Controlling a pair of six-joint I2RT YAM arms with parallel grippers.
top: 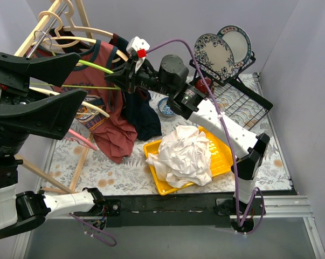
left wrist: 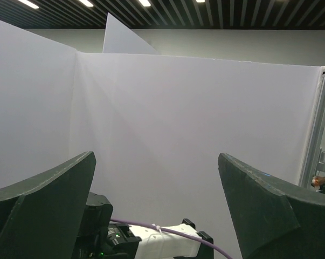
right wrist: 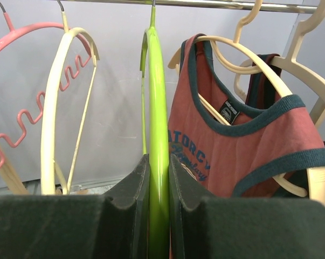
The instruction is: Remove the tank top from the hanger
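My right gripper is shut on the end of a green hanger [right wrist: 158, 97]. No garment hangs on this hanger. Its thin hook meets the metal rod [right wrist: 200, 4] at the top of the right wrist view; whether it is seated there cannot be told. In the top view the right gripper [top: 119, 80] is beside the hanging clothes. A crumpled white garment [top: 181, 156], possibly the tank top, lies in the yellow tray [top: 225, 156]. At upper left of the top view, my left gripper [top: 81, 75] stands open and empty, covering part of the rack.
A red tank top [right wrist: 205, 124] on a cream hanger hangs right of the green one. An empty cream hanger [right wrist: 50, 118] and a pink hanger [right wrist: 11, 38] hang to its left. Plates [top: 213, 56] stand in a black rack at the back; a blue bowl [top: 165, 107] sits nearby.
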